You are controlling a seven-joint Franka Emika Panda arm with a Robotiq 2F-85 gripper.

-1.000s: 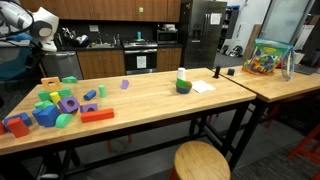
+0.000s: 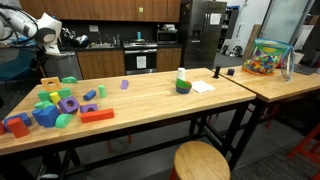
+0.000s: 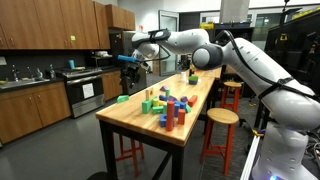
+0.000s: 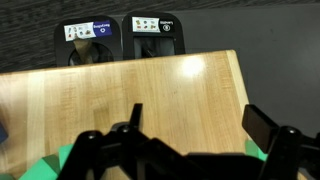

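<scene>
In the wrist view my gripper is open, its dark fingers wide apart with bare wood between them. It hangs over the table's end [image 4: 165, 95], near a corner. Green blocks [image 4: 42, 168] show at the lower left of that view, and another green piece [image 4: 255, 148] is partly hidden by the right finger. Exterior view 2 has the gripper [image 3: 129, 75] above the table's far left edge. Several coloured blocks, among them a blue block [image 2: 45, 115], a purple ring [image 2: 68, 104] and a long red block [image 2: 97, 115], lie at the table's left end.
Two dark bins [image 4: 153, 37] stand beyond the table edge. Farther along the table are a green bowl [image 2: 183, 88], a white paper sheet [image 2: 203, 87] and a small purple block [image 2: 125, 84]. The middle of the table is mostly clear. A stool [image 2: 201, 160] stands in front.
The arm has shifted slightly to the right at the upper left of exterior view 1. The blocks on the table have not visibly moved.
</scene>
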